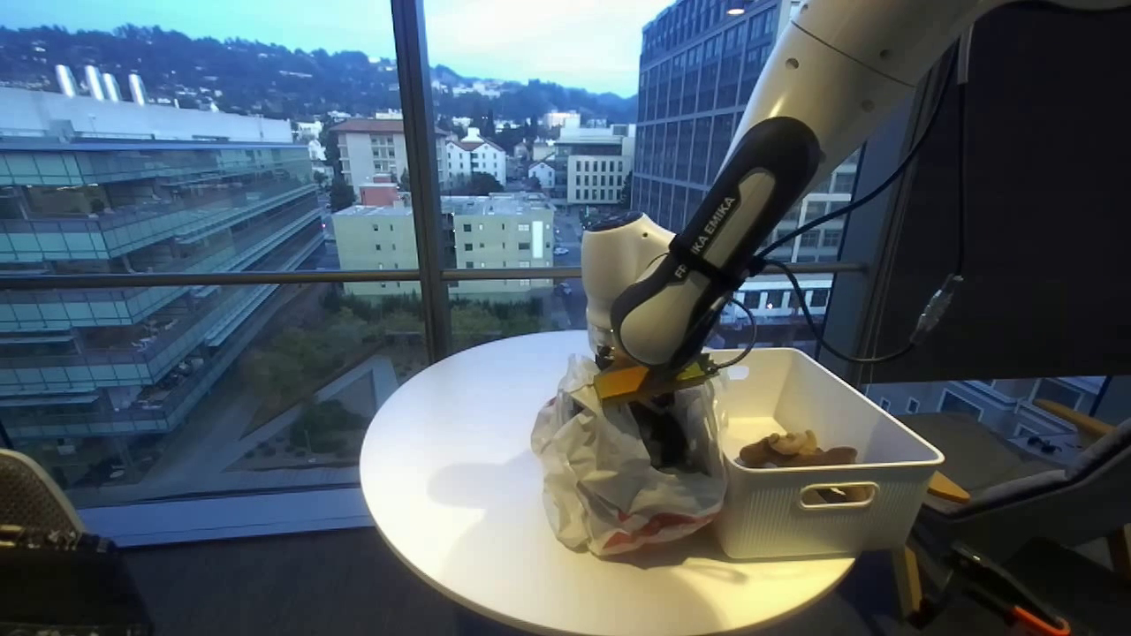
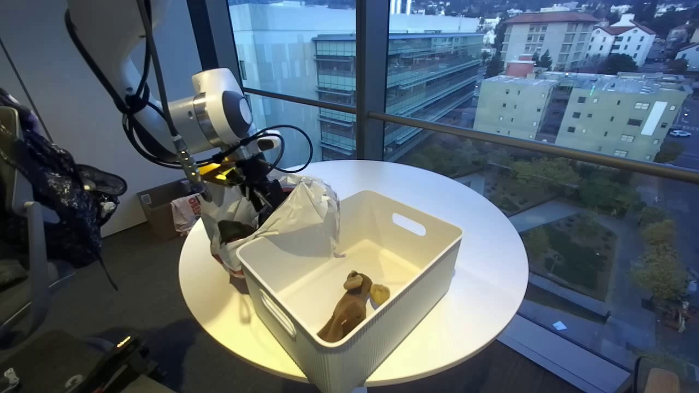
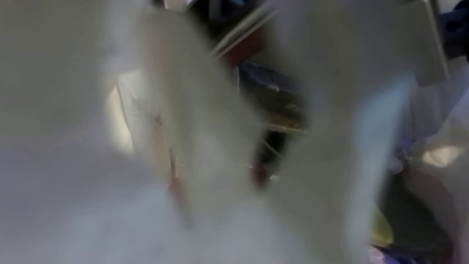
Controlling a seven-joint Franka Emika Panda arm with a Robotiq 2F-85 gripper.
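A crumpled white plastic bag (image 1: 599, 482) with red print stands on the round table, against the bin's side. My gripper (image 2: 265, 206) is down at the bag's mouth, its dark body partly among the plastic folds. Its fingertips are hidden, so whether they stand apart does not show. Blurred pale plastic fills much of the wrist view, with dark and yellow things (image 3: 382, 231) at the lower right. In the white bin (image 2: 409, 298) lies a brown plush toy (image 2: 350, 304) with a small tan piece (image 2: 379, 293) beside it.
The bare white tabletop (image 1: 445, 445) is clear to the left of the bag in exterior view 1. Behind the table runs a window rail (image 1: 212, 280). Loose cables (image 2: 298, 147) loop around the wrist.
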